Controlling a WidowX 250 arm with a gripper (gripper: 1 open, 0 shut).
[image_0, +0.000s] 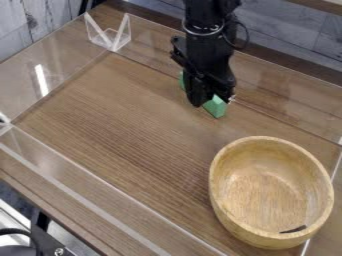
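Note:
The black arm reaches down from the top centre to the wooden tray floor, where my gripper (201, 96) sits over a green object (214, 108). The green thing is partly hidden by the gripper and shows on both sides of it. Whether anything is between the fingers is hidden; the gripper looks shut.
A tan round bowl (265, 160) stands at the lower right, with a small dark item inside. A clear plastic corner piece (110, 35) is at the upper left edge. The left and middle of the wooden floor (107, 130) are clear.

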